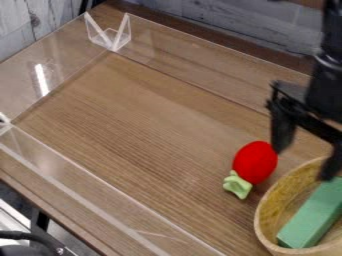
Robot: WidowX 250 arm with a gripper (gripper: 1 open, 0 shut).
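A dark robot gripper (291,134) hangs at the right, its fingers apart, above and to the right of a red strawberry-like object (255,163) with a green leafy end. A cream basket (290,210) sits at the lower right, partly out of frame, with a long green block (313,213) inside it. The gripper is somewhat blurred.
The wooden table (120,130) is clear across the middle and left. A small white wire-like holder (110,32) stands at the upper left.
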